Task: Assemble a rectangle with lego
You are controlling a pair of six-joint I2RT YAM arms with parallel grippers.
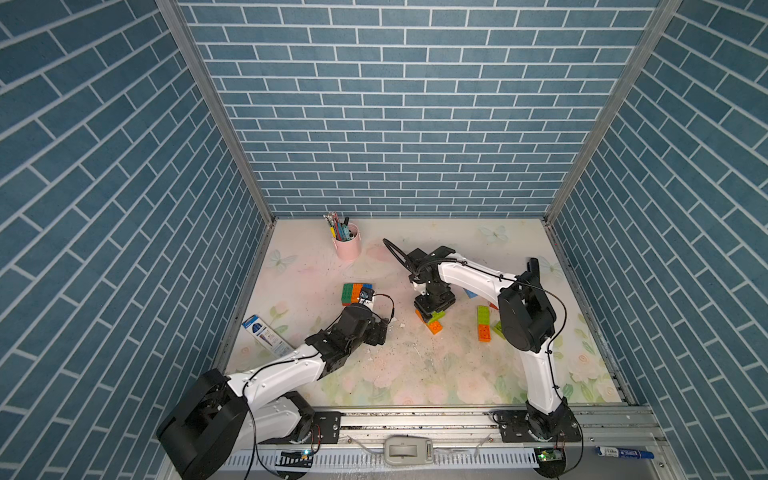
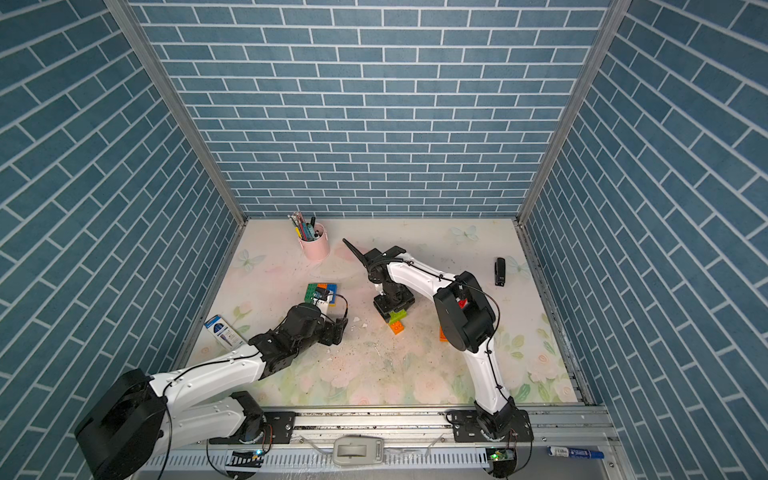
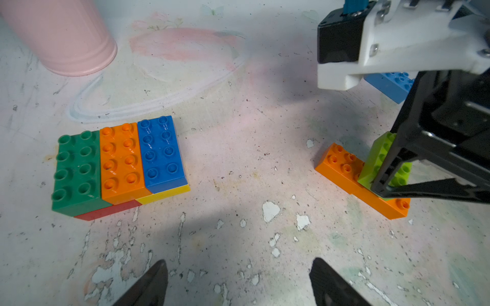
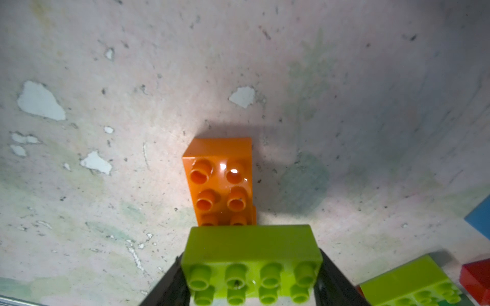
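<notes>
A lime brick (image 3: 380, 160) lies crosswise over an orange brick (image 3: 347, 173) on the table. My right gripper is open around the lime brick (image 4: 250, 244), one finger at each end; whether they touch it cannot be told. The orange brick (image 4: 222, 178) runs out beyond it in the right wrist view. A flat block stands to the left in the left wrist view: green brick (image 3: 79, 170), orange brick (image 3: 122, 160) and blue brick (image 3: 159, 153) on a red and a yellow layer. My left gripper is part open and empty, nearer the front than the block.
Loose bricks lie right: an orange brick (image 1: 484, 333) with a lime brick (image 1: 483, 313), a red brick (image 4: 477, 280) and a blue brick (image 3: 390, 84). The pink pen cup (image 1: 348, 245) stands behind the block. Bare table separates block and right gripper.
</notes>
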